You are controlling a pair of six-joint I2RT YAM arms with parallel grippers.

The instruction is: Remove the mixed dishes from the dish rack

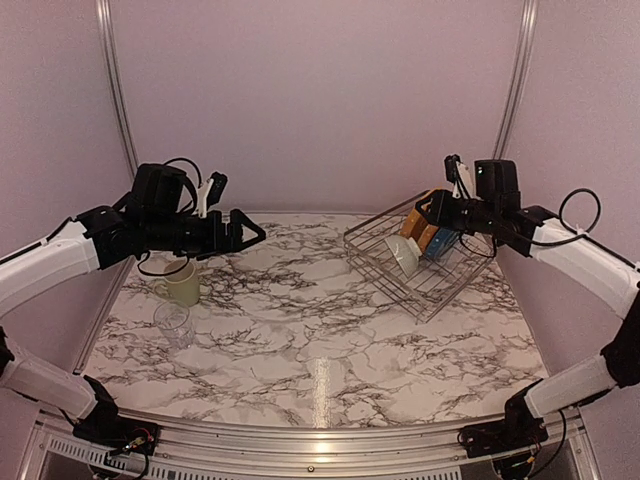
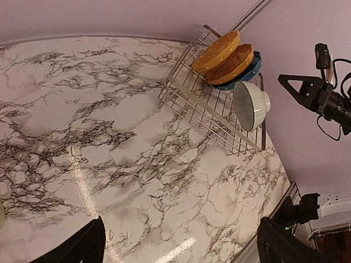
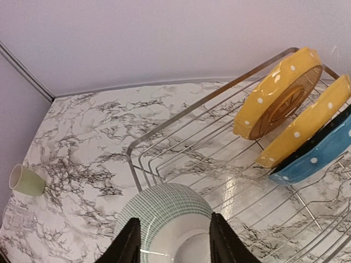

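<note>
The wire dish rack [image 1: 385, 290] stands at the back right. A white bowl with a pale green patterned outside [image 2: 251, 106] is tipped on its side over the rack's near part; I cannot tell whether it touches the wires. My right gripper is above and behind it, fingers parted. The bowl shows beyond those fingers, and the left wrist view has a gap between them. Two yellow-orange dotted dishes [image 3: 279, 93] and a blue dotted dish [image 3: 315, 156] lean in the rack. My left gripper [image 1: 245, 235] hangs open and empty at the left.
A pale green mug [image 1: 183, 288] and a clear glass [image 1: 174, 322] stand on the left of the marble table [image 1: 300, 340]. The middle of the table is clear. Walls close in the back and both sides.
</note>
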